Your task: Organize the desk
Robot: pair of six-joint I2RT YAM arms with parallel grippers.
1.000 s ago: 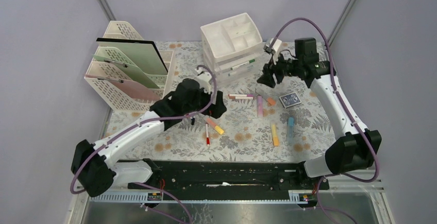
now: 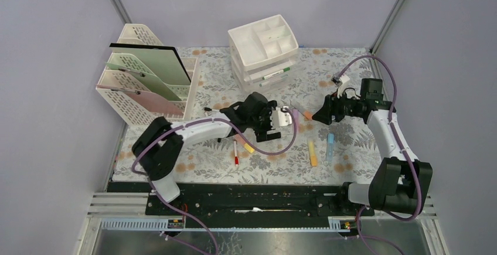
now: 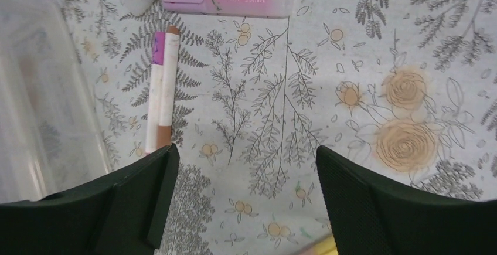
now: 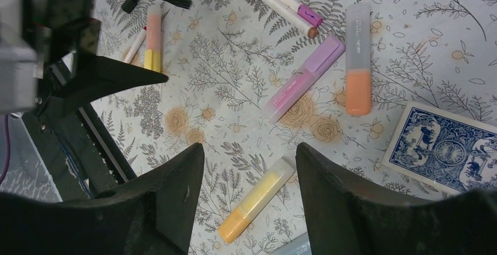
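Note:
My left gripper (image 2: pixel 268 127) is over the middle of the desk, open, with a pink highlighter (image 3: pixel 240 0) and two slim markers (image 3: pixel 169 73) below. My right gripper (image 2: pixel 325 114) hangs open on the right, above highlighters. The right wrist view shows a purple highlighter (image 4: pixel 302 79), an orange one (image 4: pixel 358 91), a yellow one (image 4: pixel 249 208), a card deck (image 4: pixel 439 146) and part of a blue one at the bottom. A red pen (image 2: pixel 236 156) and a pink-yellow highlighter (image 2: pixel 249 148) lie front left.
A white drawer organizer (image 2: pixel 252 35) stands at the back, a green marker on it. A white file rack (image 2: pixel 126 111) with boards fills the left. The front of the desk is fairly clear between the scattered items.
Both arms have moved: the left gripper rightward over the middle of the desk, the right gripper down in the top view and to the right, now covering the card deck there.

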